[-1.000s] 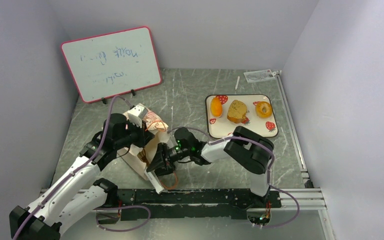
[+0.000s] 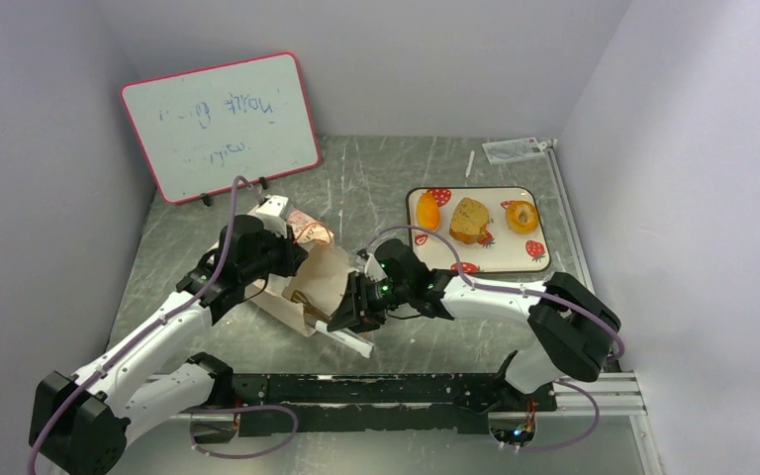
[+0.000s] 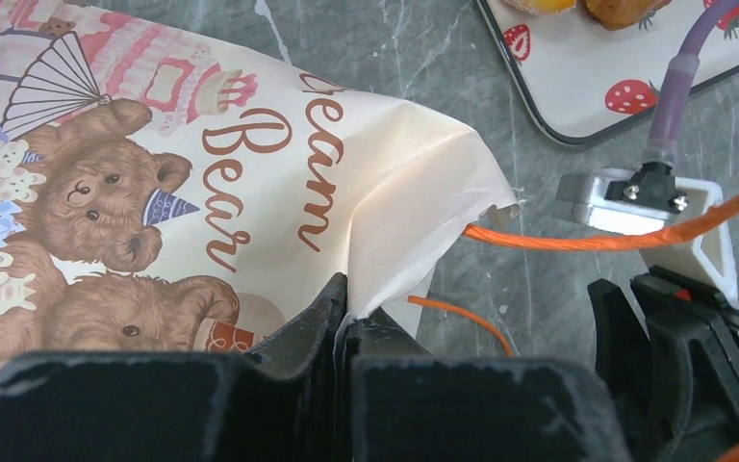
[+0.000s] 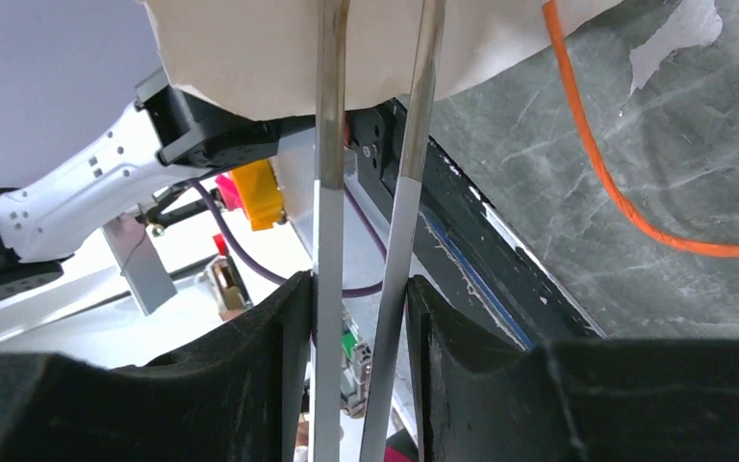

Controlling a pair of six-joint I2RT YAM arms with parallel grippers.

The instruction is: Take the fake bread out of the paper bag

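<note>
The paper bag [image 3: 154,173], cream with printed bears, lies on its side, its mouth towards the right arm in the top view. My left gripper is shut on its rim. Between the fingers of my right gripper are the two arms of tongs [image 4: 326,241], white at the handle and gold further along. The tongs' gold end reaches into the bag mouth; their tips are hidden. A yellow-orange bun [image 2: 427,211], a bread slice [image 2: 469,220] and a ring-shaped bread [image 2: 522,217] rest on a tray. No bread shows inside the bag.
The strawberry-patterned tray [image 2: 505,259] stands right of the bag, behind the right arm. A whiteboard [image 2: 223,124] leans at the back left. An orange cord handle [image 4: 597,144] loops out from the bag mouth. Bare table lies between bag and tray.
My right gripper has shifted right with the tongs, which have swung so their white handles slant down to the right. The left arm has moved slightly, still at the bag's rim.
</note>
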